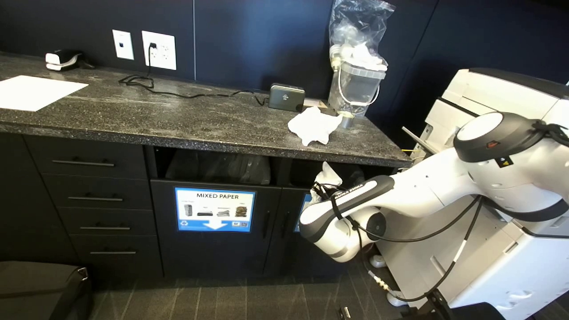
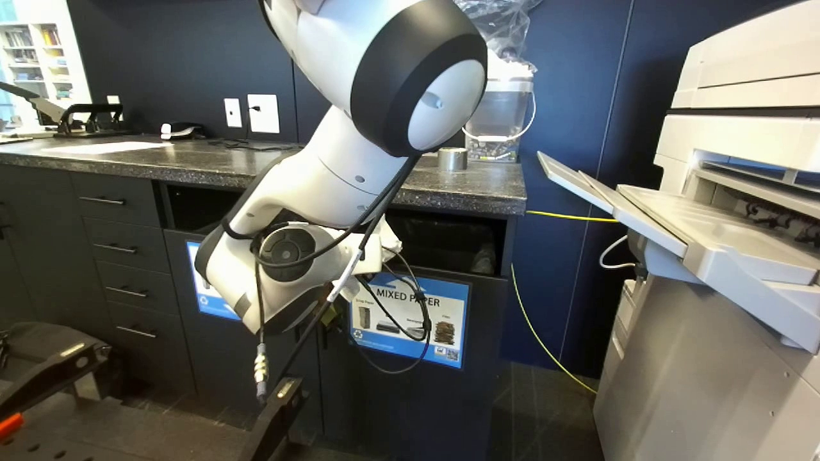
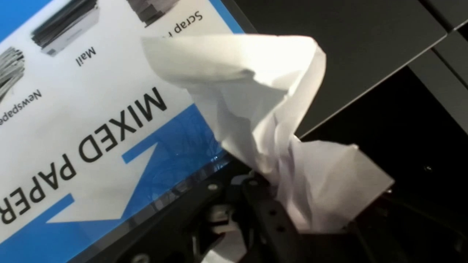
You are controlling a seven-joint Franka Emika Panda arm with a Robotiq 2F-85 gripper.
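A crumpled sheet of white paper [image 3: 272, 105] spreads out at the tips of my gripper in the wrist view. Its narrow, gathered part meets the dark fingers, but they are too dim to show how far apart they stand. Beyond the paper is the dark opening of the cabinet [image 3: 395, 118], just above the door with the MIXED PAPER sign [image 3: 87, 144]. From exterior view 1, the same paper [image 1: 328, 175] shows above the wrist, in front of the right-hand opening. Another crumpled white paper [image 1: 314, 126] lies on the counter near its front edge.
The stone counter [image 1: 202, 120] overhangs the openings. On it stand a grey box [image 1: 286, 98], a clear bucket [image 1: 356, 85] and a metal tin [image 2: 453, 159]. A flat white sheet [image 1: 37, 91] lies far left. The printer [image 2: 692, 307] stands close on the right.
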